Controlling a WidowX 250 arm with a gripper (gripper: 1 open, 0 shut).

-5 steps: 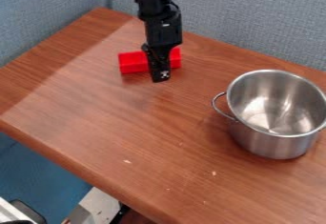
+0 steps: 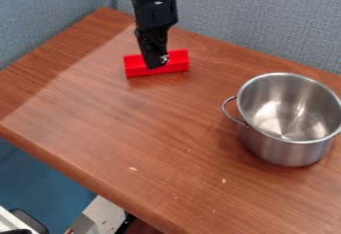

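A red rectangular block lies on the wooden table near its back. My black gripper hangs from above, its fingertips at the middle of the block, partly in front of it. Whether the fingers are open or shut on the block is unclear at this size.
A steel pot with a loop handle stands at the right of the table. The front and left of the tabletop are clear. Grey-blue padded walls bound the back and left.
My gripper has shifted left and a little upward in the view, from the block's right part to its middle. The block looks unmoved.
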